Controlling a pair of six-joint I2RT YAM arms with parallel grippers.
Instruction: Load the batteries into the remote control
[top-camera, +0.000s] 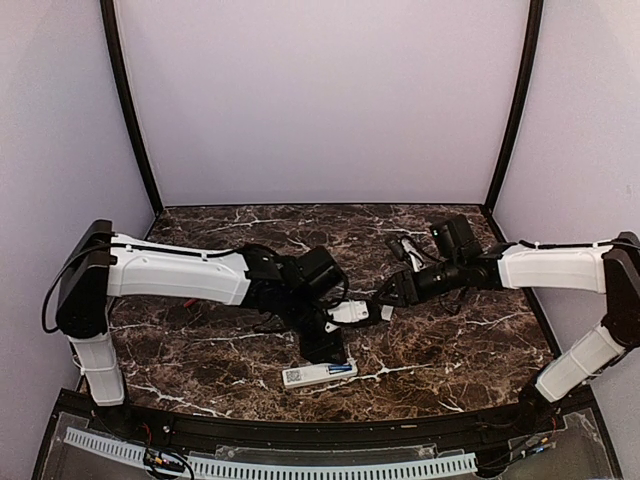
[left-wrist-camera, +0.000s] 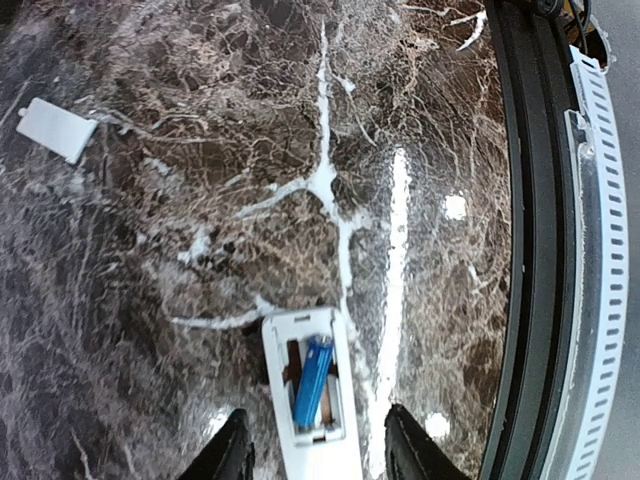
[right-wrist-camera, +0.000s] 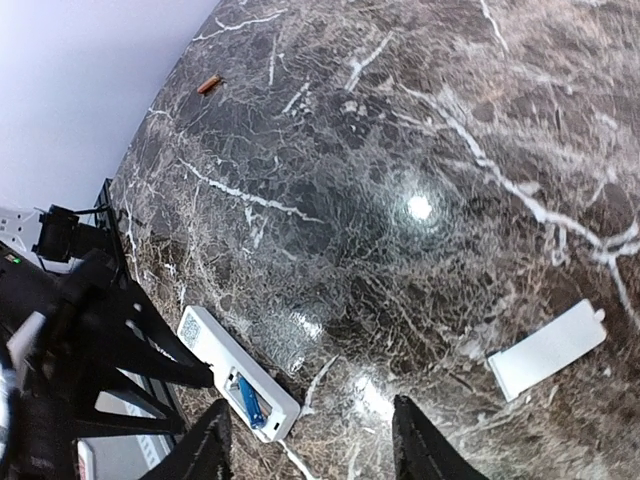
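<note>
The white remote control (left-wrist-camera: 322, 465) lies on the dark marble table, its battery bay uncovered at one end. A blue battery (left-wrist-camera: 313, 382) rests slantwise over that bay, running at an angle across its slots rather than flat along one. My left gripper is open above the remote, its fingers (left-wrist-camera: 232, 447) clear of the battery on either side. In the right wrist view, my right gripper stands open and empty over the table. An orange-brown battery (right-wrist-camera: 209, 84) lies on the marble near the left wall.
The white battery cover (right-wrist-camera: 548, 350) sits flat on the table, right of the remote. The left arm reaches in beside the remote (right-wrist-camera: 245, 375) in the right wrist view. Bare marble surrounds these pieces. The table's front rail (left-wrist-camera: 535, 250) runs close by the remote.
</note>
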